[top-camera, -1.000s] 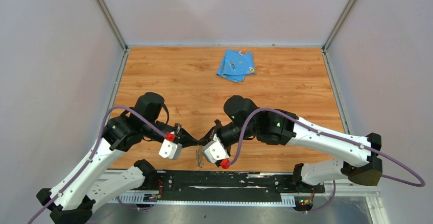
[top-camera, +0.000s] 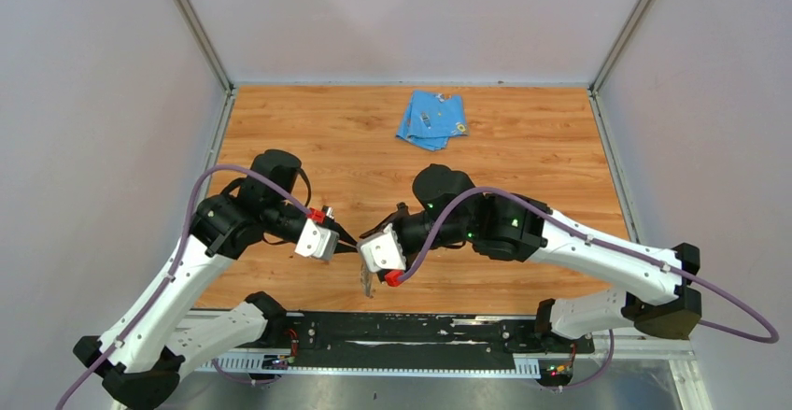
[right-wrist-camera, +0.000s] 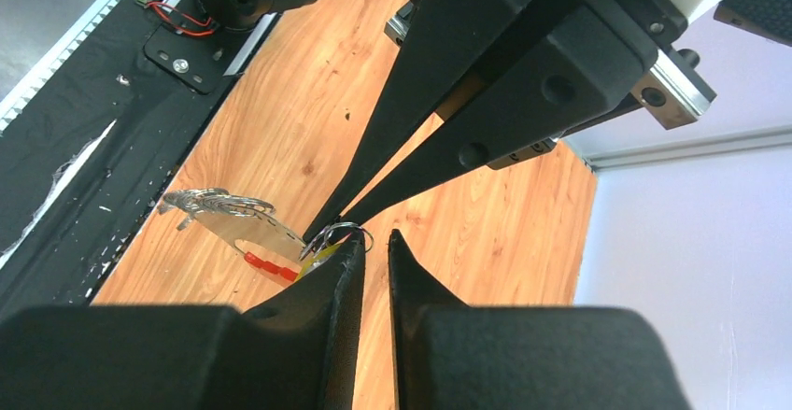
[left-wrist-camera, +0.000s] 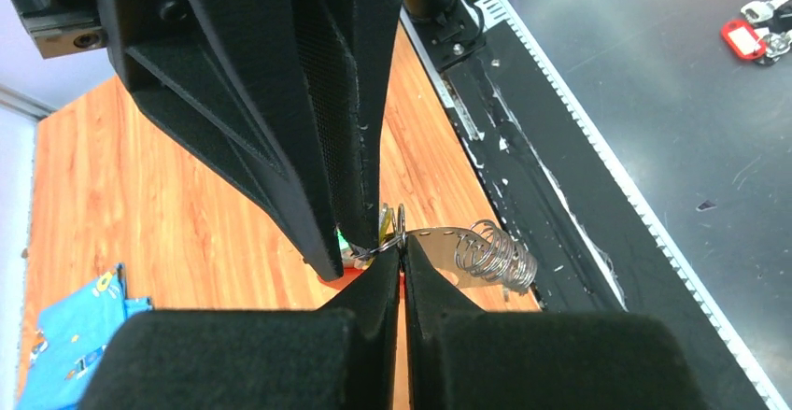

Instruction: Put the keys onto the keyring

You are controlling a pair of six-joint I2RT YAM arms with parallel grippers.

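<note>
In the left wrist view my left gripper is shut, with a thin wire ring [left-wrist-camera: 401, 219] at its tips. A metal plate [left-wrist-camera: 444, 240] with a coil of wire rings [left-wrist-camera: 495, 256] hangs close by. My right gripper is parted by a narrow gap, with nothing seen in it. One of its fingers [right-wrist-camera: 347, 284] is against or very near the ring [right-wrist-camera: 366, 233] in the right wrist view. Red [right-wrist-camera: 271, 265] and yellow [right-wrist-camera: 322, 255] pieces hang below, partly hidden; whether they are keys I cannot tell. From above, the tips overlap over the table's front.
A folded blue cloth [top-camera: 432, 120] lies at the back. Loose keys with a red tag [left-wrist-camera: 744, 39] lie on the grey surface beyond the front rail [left-wrist-camera: 598, 139]. Bare wooden tabletop [top-camera: 336, 120] surrounds the arms.
Both grippers have shifted toward the back of the table. My right wrist has also come a little left, and its fingers now stand slightly apart. The hanging metal piece moved slightly with them.
</note>
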